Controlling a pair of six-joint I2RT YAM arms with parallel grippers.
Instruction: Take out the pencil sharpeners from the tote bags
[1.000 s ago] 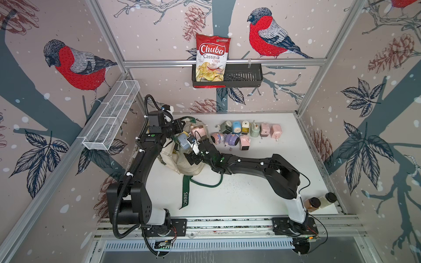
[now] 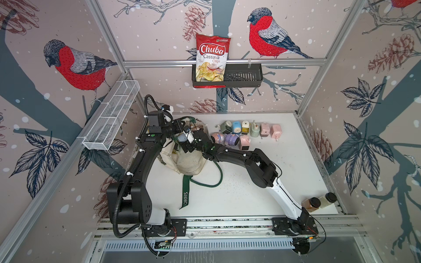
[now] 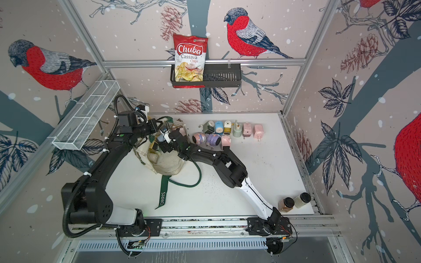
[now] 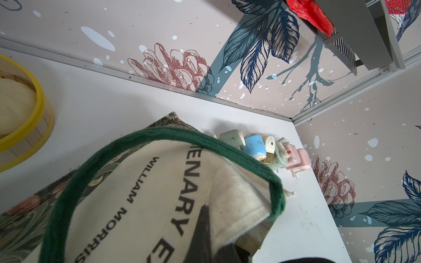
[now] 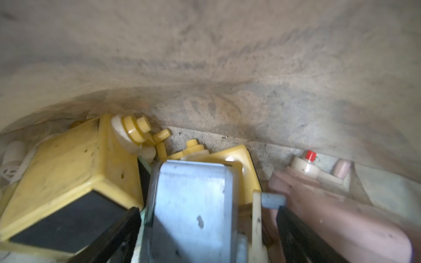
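Observation:
The cream tote bag (image 2: 193, 165) with green straps lies open on the table's left half. My left gripper is shut at the bag's lifted fabric, which hides much of it in the left wrist view. My right gripper reaches inside, open, its fingers either side of a pale blue sharpener (image 5: 193, 201). A yellow sharpener (image 5: 61, 184) lies left of it, a pink one (image 5: 333, 219) right, another yellow behind. Several sharpeners (image 2: 236, 127) stand on the table right of the bag.
A dark shelf basket (image 2: 241, 74) with chips is on the back wall, a wire basket (image 2: 109, 116) on the left wall. Two jars (image 2: 311, 203) stand front right. The right-middle table is clear.
My right arm has moved leftward and toward the back, bringing its gripper farther into the bag over the blue sharpener. The left arm shows no visible change.

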